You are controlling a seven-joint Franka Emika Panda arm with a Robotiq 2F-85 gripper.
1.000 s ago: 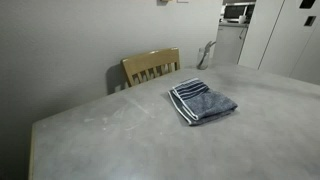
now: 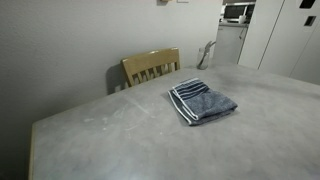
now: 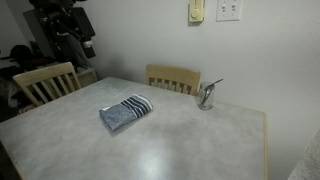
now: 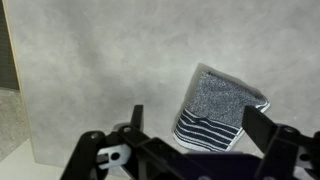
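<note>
A folded blue-grey towel (image 2: 204, 103) with a striped end lies flat on the grey table (image 2: 110, 125). In exterior view 2 the towel (image 3: 126, 113) rests left of the table's middle, its dark and white stripes toward the right. From above, the wrist view shows the towel (image 4: 216, 112) beyond the fingers, its striped end nearest the gripper. My gripper is open, its two black fingers wide apart with only the view of table and towel between them. The arm (image 3: 66, 30) hangs high at the upper left in exterior view 2, well clear of the table.
A clear glass (image 3: 206, 97) holding a utensil stands near the table's wall side. A wooden chair stands at the table's wall edge, another chair (image 3: 50, 82) at the left. Much of the tabletop around the towel is bare.
</note>
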